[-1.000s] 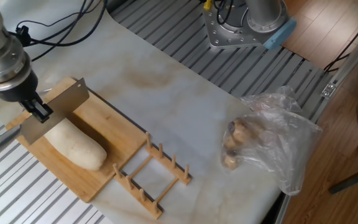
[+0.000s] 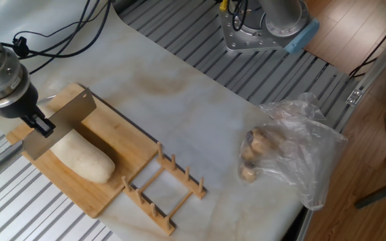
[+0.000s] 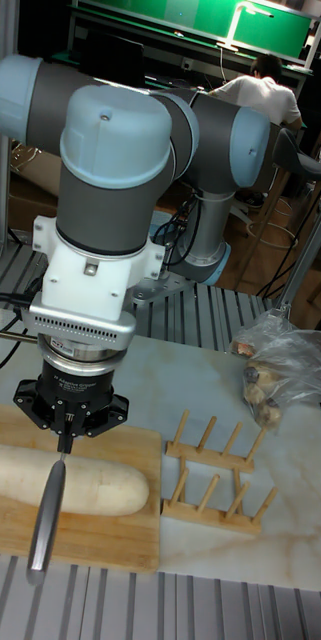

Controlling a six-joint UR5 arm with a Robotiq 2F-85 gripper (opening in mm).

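A wide-bladed cleaver [image 2: 72,115] stands on edge across a long white radish [image 2: 86,158]. My gripper [image 2: 43,126] is shut on the cleaver at the upper part of its blade. Its handle [image 3: 47,517] points out over the front of the wooden cutting board [image 2: 127,146]. In exterior view 3 the blade is seen almost edge-on, over the radish [image 3: 108,487], whose rounded end lies to the right. The blade hides where its lower edge meets the radish, so I cannot tell whether it has cut in.
A wooden peg rack [image 2: 154,209] stands beside the board's right end. Farther right, a clear plastic bag [image 2: 303,157] holds several brown lumpy pieces. Black cables [image 2: 59,50] cross the table behind the arm. The marble-patterned surface between rack and bag is bare.
My gripper and the cleaver have shifted slightly, a little lower in exterior view 2, with the arm leaning a bit further left. Radish, board, rack and bag stay where they were.
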